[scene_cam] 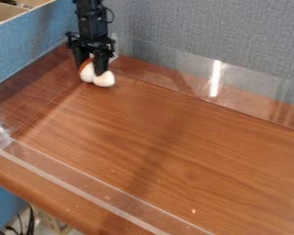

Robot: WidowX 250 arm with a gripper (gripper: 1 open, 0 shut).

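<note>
My black gripper (93, 57) reaches down from the top at the back left corner of the wooden table (162, 156). It is shut on a white object (103, 79) with a bit of orange, held at or just above the table surface. Its exact shape is too small to tell.
Clear low walls edge the table along the back and front left. A blue padded side (15, 55) with a wooden box top stands at the left, a grey padded wall (211, 37) behind. The middle and right of the table are bare.
</note>
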